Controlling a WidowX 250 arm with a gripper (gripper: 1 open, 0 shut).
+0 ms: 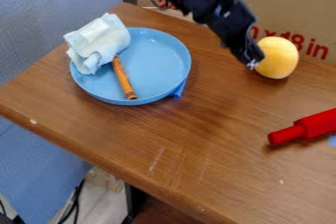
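Note:
My black arm reaches in from the top, and its gripper point(250, 59) is low at the left side of a yellow round object point(278, 57) at the back right of the wooden table; I cannot tell how its fingers stand. A blue plate point(156, 54) on the left holds a folded white cloth point(97, 41) at its back-left rim and an orange stick-like item point(124, 78).
A red cylinder point(306, 127) lies at the right, with a small blue piece point(180, 89) beside the plate. A cardboard box point(296, 2) stands behind the table point(184, 159). The near middle of the table is clear.

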